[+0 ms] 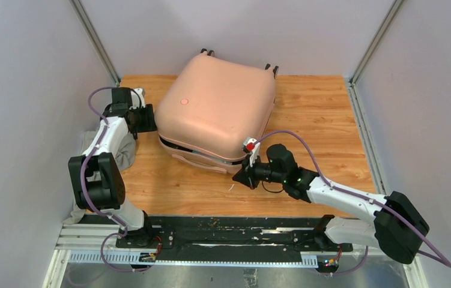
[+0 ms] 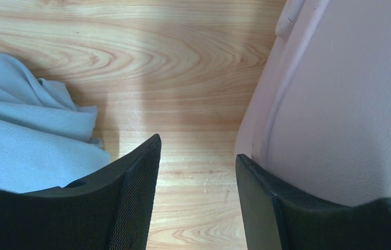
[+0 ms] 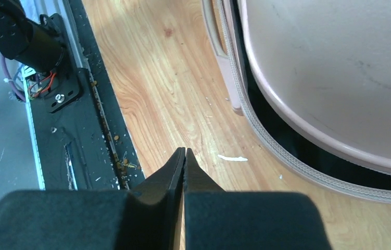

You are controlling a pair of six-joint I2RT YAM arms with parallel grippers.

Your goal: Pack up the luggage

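A pink suitcase (image 1: 214,108) lies on the wooden table with its lid down; a dark gap runs along its front edge, seen closely in the right wrist view beside the zipper track (image 3: 255,122). My left gripper is open at the suitcase's left side, nothing between its fingers, above bare wood beside the suitcase wall (image 2: 333,94). My right gripper is shut, nothing showing between its fingers, just off the front right corner of the suitcase.
A bunched grey-blue cloth (image 2: 32,135) lies on the table at the left, partly under the left arm. Bare wood (image 1: 319,138) shows to the right and in front of the suitcase. Walls enclose the back and sides.
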